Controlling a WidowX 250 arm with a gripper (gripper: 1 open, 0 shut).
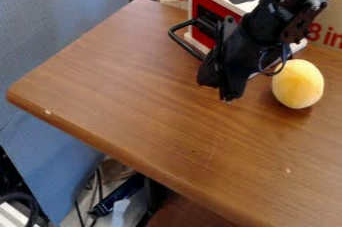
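My black gripper (219,79) hangs over the wooden table (120,111) in front of a red and white box-like object (203,11), which has a black handle or frame on its left side. The gripper is close to that handle; whether it touches it or holds anything is hidden by its own body. A pale yellow round object (298,87) rests on the table to the right of the gripper.
The left and front part of the tabletop is clear. A cardboard box (321,26) stands behind on the right. Past the table's left edge are a blue-grey padded surface (54,41) and cables below.
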